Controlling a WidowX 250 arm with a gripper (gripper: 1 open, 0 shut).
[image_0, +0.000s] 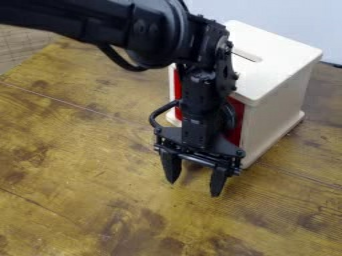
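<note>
My black gripper (195, 178) points down just above the wooden table, in front of a pale wooden box (275, 100). Its two fingers stand apart with nothing between them. The box has a slot in its top and a red front panel (237, 124), largely hidden behind my arm.
The worn wooden table (80, 180) is clear to the left and in the foreground. A white surface stands behind the box at the upper right, and a woven brown surface shows beyond the table at the upper left.
</note>
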